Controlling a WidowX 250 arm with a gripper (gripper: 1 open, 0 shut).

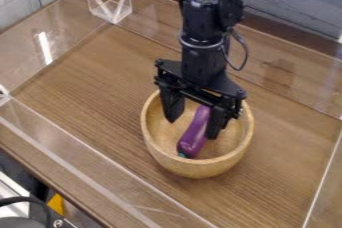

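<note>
A purple eggplant toy [201, 130] with a green tip lies tilted inside a tan bowl [197, 165] on the wooden table. My black gripper [199, 110] is open over the bowl, its two fingers reaching down on either side of the eggplant's upper part. Whether they touch it is not clear.
The wooden tabletop [80, 92] is clear to the left and right of the bowl. A clear plastic object [110, 2] sits at the back left. A light raised ledge runs along the back. Cables lie at the lower left edge.
</note>
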